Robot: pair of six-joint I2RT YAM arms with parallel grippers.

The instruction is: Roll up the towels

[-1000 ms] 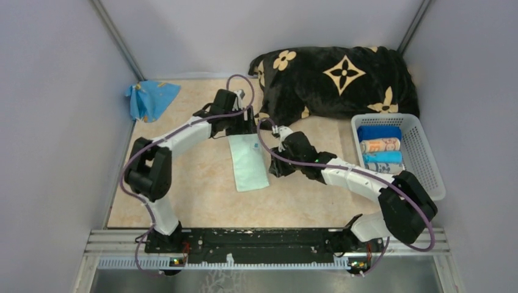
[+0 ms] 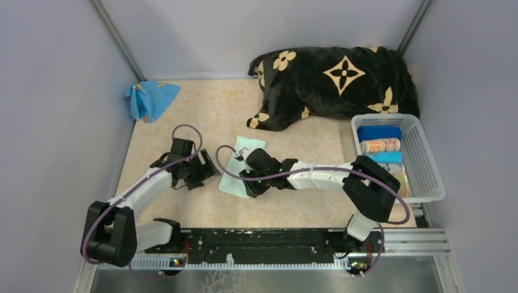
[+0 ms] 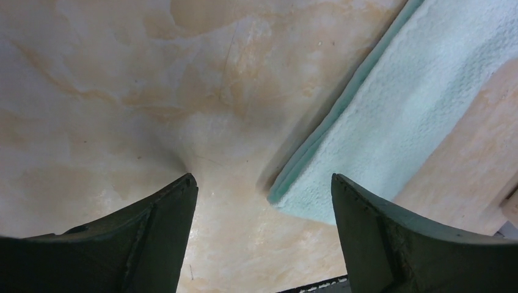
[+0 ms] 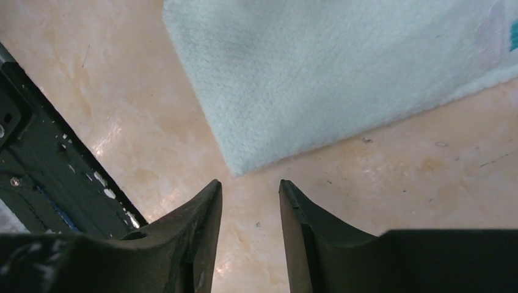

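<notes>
A pale mint towel, folded flat into a strip (image 2: 232,185), lies at mid-table, slanting with its near end to the left. My left gripper (image 2: 207,174) is open just left of it. In the left wrist view, the layered edge of the towel (image 3: 391,134) runs up from between the fingertips, and the right finger (image 3: 366,226) overlaps its near end. Over the towel's right side sits my right gripper (image 2: 249,187), hiding part of it. The right wrist view shows a towel corner (image 4: 269,122) just beyond the fingertips, with a narrow empty gap between them.
A grey basket (image 2: 430,162) holding several rolled towels stands at right. Along the back lies a dark patterned cushion or blanket (image 2: 330,85). A crumpled blue cloth (image 2: 153,101) rests at the back left. Bare table surrounds the towel at left and front.
The left arm has swung from the towel's far end towards the front left. The right arm has moved left onto the towel. The towel has turned, its near end shifting left.
</notes>
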